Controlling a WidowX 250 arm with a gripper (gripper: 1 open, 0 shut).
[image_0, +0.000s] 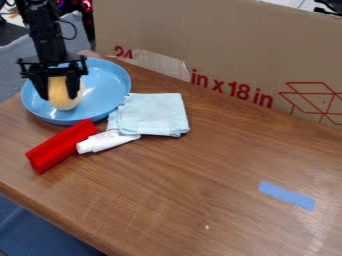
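Observation:
My black gripper reaches down from the upper left, shut on a pale orange-yellow oblong object that is over the blue plate. The gripper's fingers are partly hidden around the object, and I cannot tell whether the object rests on the plate.
A red block and a white tube lie in front of the plate, beside a folded light blue cloth. A cardboard box stands behind. The right and front of the table are mostly clear, with a strip of blue tape.

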